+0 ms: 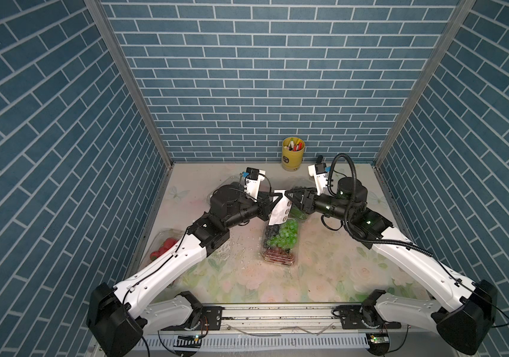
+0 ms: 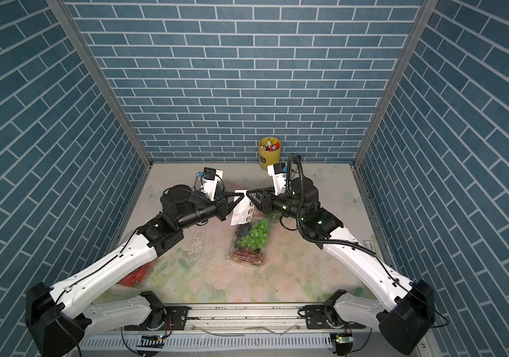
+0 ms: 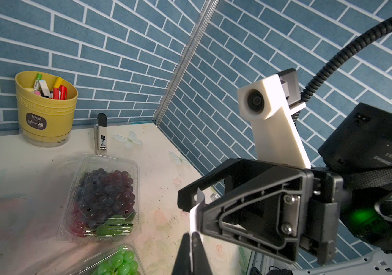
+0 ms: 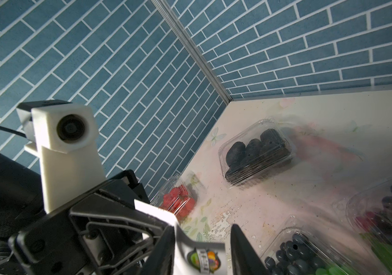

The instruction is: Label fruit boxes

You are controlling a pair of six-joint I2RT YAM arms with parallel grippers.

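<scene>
A white label sheet (image 1: 280,209) with round fruit stickers hangs from my left gripper, whose fingers are shut on it. My right gripper faces it with open fingers; in the right wrist view a colourful sticker (image 4: 205,261) shows in the gap between them. Below both grippers sits a clear box of green and dark grapes (image 1: 282,239). Behind it is a box of dark red grapes (image 3: 108,201). The right wrist view also shows a box of large dark fruit (image 4: 255,153) and a box of red fruit (image 4: 177,200).
A yellow bucket of markers (image 1: 292,156) stands by the back wall, with a black-capped marker (image 3: 102,133) to its right. The two grippers are very close together. The table's right side (image 1: 349,267) is clear.
</scene>
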